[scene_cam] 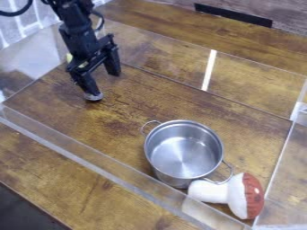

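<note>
My dark gripper [89, 72] is at the upper left, open, its fingers down over a utensil [93, 95] with a light green handle and a metal head. The arm and fingers hide much of that utensil; I cannot tell whether they touch it. A steel pot [182, 152] with two wire handles sits at the lower middle right. A white and red toy mushroom [240, 193] lies beside it at the lower right.
Clear panels enclose the wooden work surface [144, 90]. A white tape strip [209, 70] marks the upper right. The middle of the surface is free.
</note>
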